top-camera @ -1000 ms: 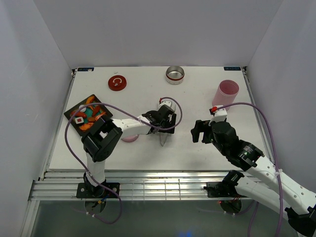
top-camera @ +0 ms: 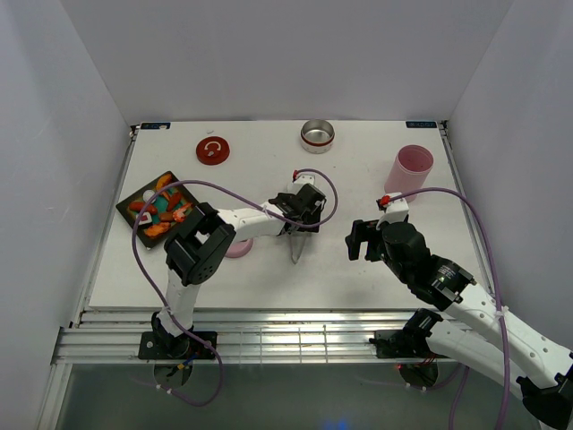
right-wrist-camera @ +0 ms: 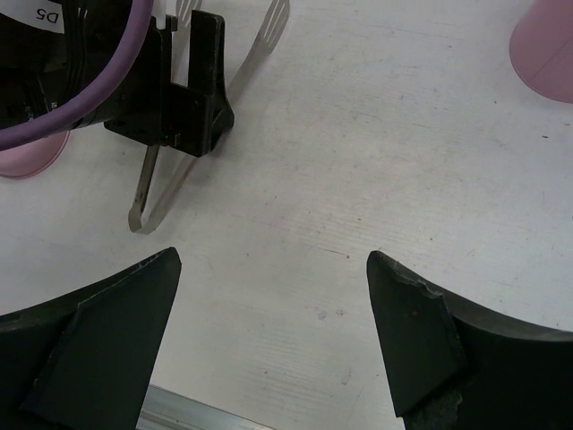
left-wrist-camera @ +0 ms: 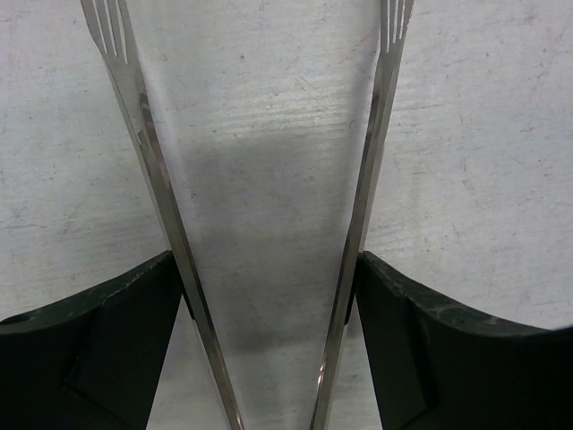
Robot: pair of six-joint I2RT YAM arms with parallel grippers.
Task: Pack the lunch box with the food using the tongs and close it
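In the left wrist view my left gripper is part open over the table, its fingers against the two arms of a pair of metal tongs with fork-like tips [left-wrist-camera: 159,179], one at each side. The top view shows that left gripper [top-camera: 304,219] low at mid-table, covering much of the tongs. My right gripper [top-camera: 365,240] hangs open to the right with bare table between its fingers. A black lunch box [top-camera: 132,228] with colourful food sits at the left.
A red round lid [top-camera: 213,157] and a steel bowl [top-camera: 318,136] stand at the back, a pink cup [top-camera: 412,170] at the back right, a pink dish [top-camera: 240,249] beside the left arm. The front right is clear.
My left gripper has moved slightly rightward in the top view, with the arm shifting along. The right arm looks nearly unchanged.
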